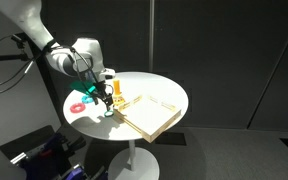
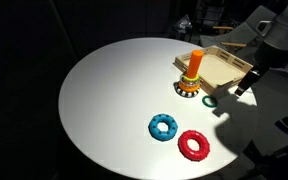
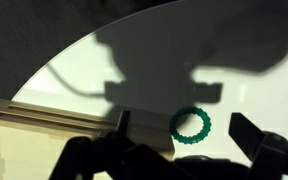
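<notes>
My gripper is open, with a small green ring (image 3: pixel 174 125) showing between its fingers in the wrist view. The arm reaches down over the near part of the round white table, and the gripper (image 1: pixel 106 101) hangs above the ring, apparently not touching it. In exterior view 2 the green ring (image 2: pixel 204 101) lies flat on the table, in front of a stacking toy (image 2: pixel 189 82) with an orange post, a yellow ring and a checkered base. A blue ring (image 2: pixel 153 125) and a red ring (image 2: pixel 183 142) lie flat nearby.
A shallow wooden box (image 1: pixel 144 128) sits on the table beside the green ring; its edge (image 3: pixel 59 116) runs close to the left finger. The table's left half (image 2: pixel 109 80) in exterior view 2 is bare.
</notes>
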